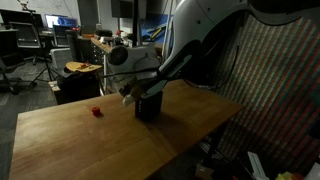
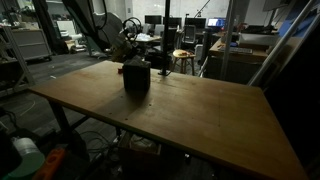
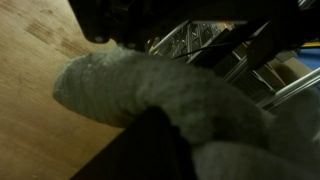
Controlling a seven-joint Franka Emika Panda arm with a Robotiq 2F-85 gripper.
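A dark box stands on the wooden table, with my gripper low beside its left side. In the wrist view a grey, soft-looking thing fills much of the picture, very near the camera. A dark shape lies below it, with wooden tabletop at left. The gripper is open; its fingertips are hard to make out in the dark. A small red object rests on the table, farther left. From the other side, the box hides part of the gripper region.
The wooden table has a wide bare area on the box's far side from the arm in exterior view 2. A stool and office furniture stand behind the table. A dark corrugated partition is at right.
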